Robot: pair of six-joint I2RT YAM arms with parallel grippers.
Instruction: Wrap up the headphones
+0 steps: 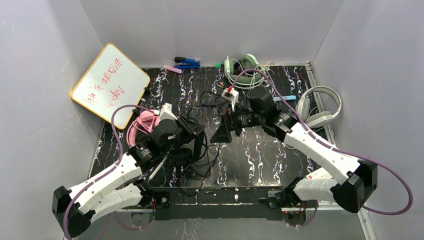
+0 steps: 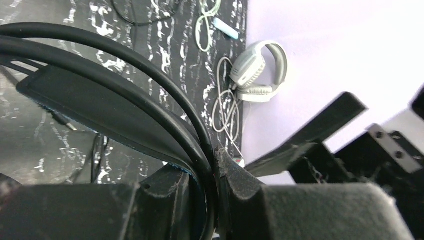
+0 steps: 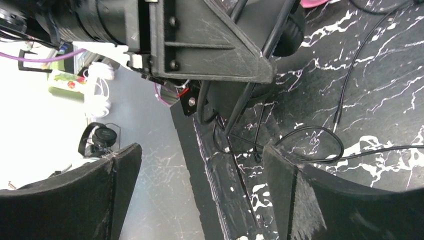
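The black headphones [image 1: 198,146] hang tilted under my left gripper [image 1: 199,129], an ear cup [image 1: 180,156] low on the left. In the left wrist view, my left gripper is shut on the dark headband [image 2: 100,107], and its two black frame bars run along it into the grip. My right gripper [image 1: 226,134] is apart from the headphones on their right. Its fingers [image 3: 107,182] stand wide in the right wrist view, nothing between them. Loose black cable [image 3: 325,129] lies looped on the table.
Pink headphones [image 1: 132,135] sit behind the left arm, near a whiteboard [image 1: 110,82]. Green headphones [image 1: 243,78] with tangled cable are at the back, white ones [image 1: 320,119] at the right edge. The marbled table [image 1: 255,160] is mostly bare at right front.
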